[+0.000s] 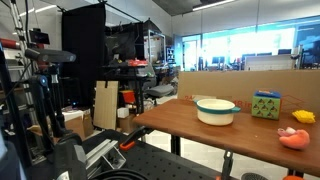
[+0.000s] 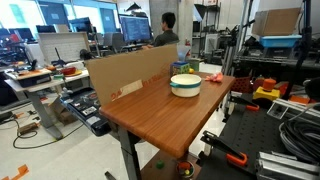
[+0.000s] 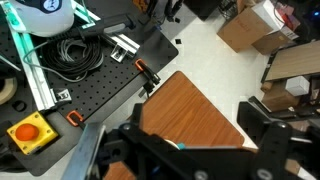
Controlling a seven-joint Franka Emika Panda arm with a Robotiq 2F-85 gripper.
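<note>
Only the wrist view shows my gripper; its dark fingers stand wide apart with nothing between them, so it is open. Beneath it is the wooden table (image 3: 192, 105), and a bit of teal edge shows low between the fingers. On that table sits a white bowl (image 1: 216, 114) with a teal rim. Behind it and to the right stands a green block-shaped box (image 1: 265, 107) with something blue on top. A pink object (image 1: 294, 138) lies near the right end, a small yellow one (image 1: 303, 117) farther back.
A tan panel (image 2: 128, 78) runs along one long side of the table. Beside the opposite side, a black perforated surface (image 3: 105, 88) carries cables, clamps and a yellow box with a red button (image 3: 28, 131). Much of the tabletop (image 2: 160, 118) near the bowl is bare.
</note>
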